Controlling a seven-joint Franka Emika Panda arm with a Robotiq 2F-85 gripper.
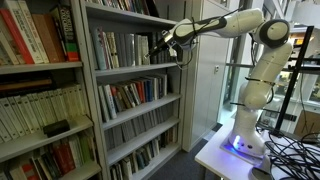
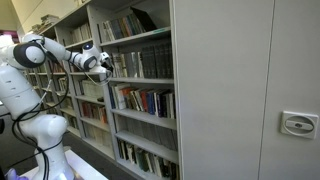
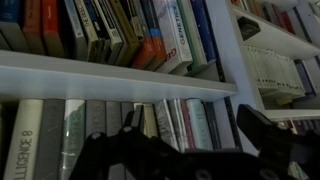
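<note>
In exterior view 1 my arm reaches left to the bookcase, with the gripper (image 1: 155, 54) in front of an upper shelf. From the other side, exterior view 2 has the gripper (image 2: 107, 68) close to the shelf fronts. The wrist view shows two dark fingers (image 3: 262, 132) spread apart, so the gripper is open and nothing shows between them. Beyond the fingers stands a row of grey and pale books (image 3: 75, 135). Above it, over a white shelf board (image 3: 120, 80), are books with coloured spines (image 3: 172, 35). Whether the fingers touch any book cannot be told.
A second bookcase section (image 3: 270, 65) with pale volumes stands to the right in the wrist view. Upright panels (image 1: 93, 95) divide the shelves. A white table (image 1: 215, 158) carries the arm's base. Tall grey cabinet doors (image 2: 220, 90) stand beside the bookcase.
</note>
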